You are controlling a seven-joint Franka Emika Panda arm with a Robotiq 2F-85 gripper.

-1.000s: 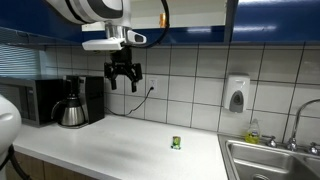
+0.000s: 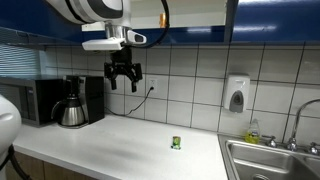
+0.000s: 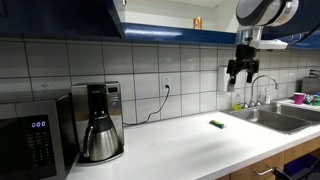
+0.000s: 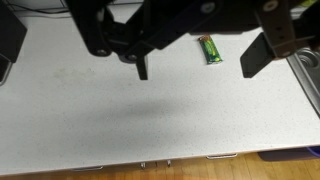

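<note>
A small green packet [image 2: 176,143] lies on the white countertop [image 2: 130,150]; in the second exterior view the same packet [image 3: 217,124] is left of the sink. From the wrist, the packet [image 4: 209,49] shows beyond the gripper, whose two dark fingers stand wide apart with nothing between them. High above the counter, well clear of the packet, hangs my gripper [image 2: 123,83], fingers downward. The second exterior view also has the gripper [image 3: 240,79] raised at the right.
A coffee maker with a steel carafe [image 3: 101,135] and a microwave [image 3: 32,140] stand at the counter's left end. At the right is a sink [image 2: 265,160] with a soap bottle [image 2: 254,131] behind it. Upper cabinets [image 2: 265,22] overhang the back. Mid-counter is bare.
</note>
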